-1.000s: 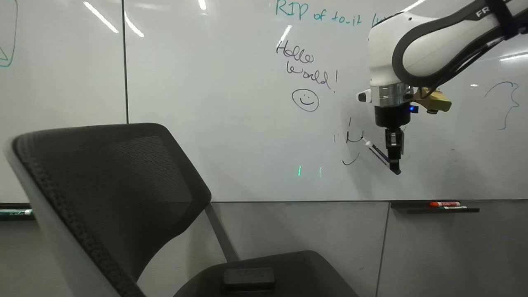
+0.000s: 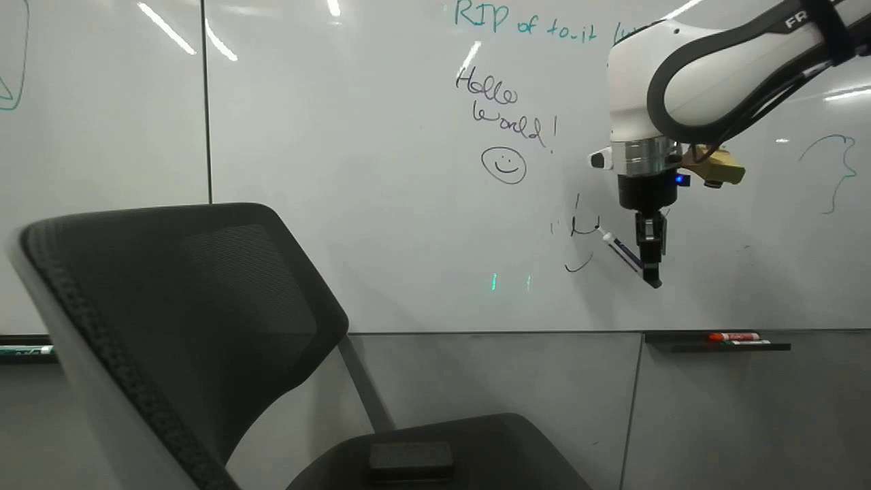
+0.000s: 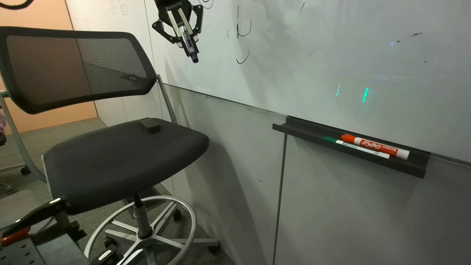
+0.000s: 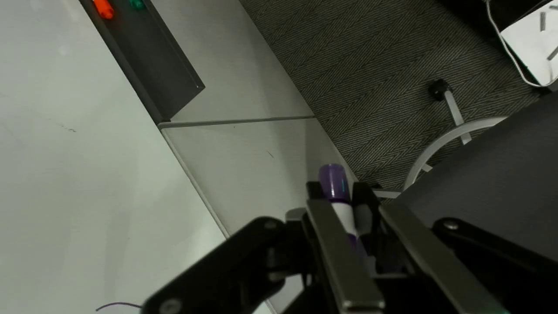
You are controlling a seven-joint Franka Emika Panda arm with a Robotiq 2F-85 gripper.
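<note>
My gripper (image 2: pixel 650 265) is shut on a slim marker (image 2: pixel 622 250), held at a slant in front of the whiteboard (image 2: pixel 367 147). In exterior view 1 the marker's white end points up and left, close to a short dark curved stroke (image 2: pixel 584 229); whether it touches the board cannot be told. The wrist view shows the marker's purple end (image 4: pixel 335 183) between the fingers. From exterior view 2 the gripper (image 3: pixel 186 39) appears at the top, the marker's dark purple end (image 3: pixel 194 56) sticking out below.
A black tray (image 3: pixel 282 128) on the wall carries a red marker (image 3: pixel 375 145) and a green-capped marker (image 3: pixel 362 149). An office chair (image 3: pixel 128 163) stands by the board with a dark block (image 3: pixel 149 125) on its seat. Handwriting (image 2: pixel 506 106) covers part of the board.
</note>
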